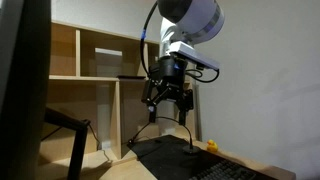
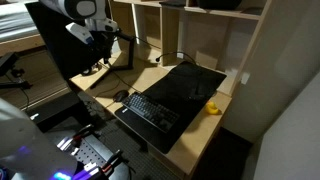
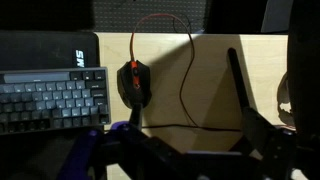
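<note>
My gripper is open above the desk, its two dark fingers wide apart and nothing visible between them. In exterior view 1 the gripper (image 1: 167,108) hangs in the air, clear of the desk. A black computer mouse (image 3: 134,85) with a red-lit wheel lies on pale wood, ahead of the left finger in the wrist view. Left of it is a black keyboard (image 3: 55,98) on a dark mat. A slim black bar (image 3: 238,79) rests farther right, and a thin cable curves between it and the mouse.
The large black mat (image 2: 190,88) covers much of the desk, with the keyboard (image 2: 148,112) at its near side. A small yellow object (image 2: 212,107) sits by its right edge. Wooden shelves (image 1: 64,98) stand behind the desk.
</note>
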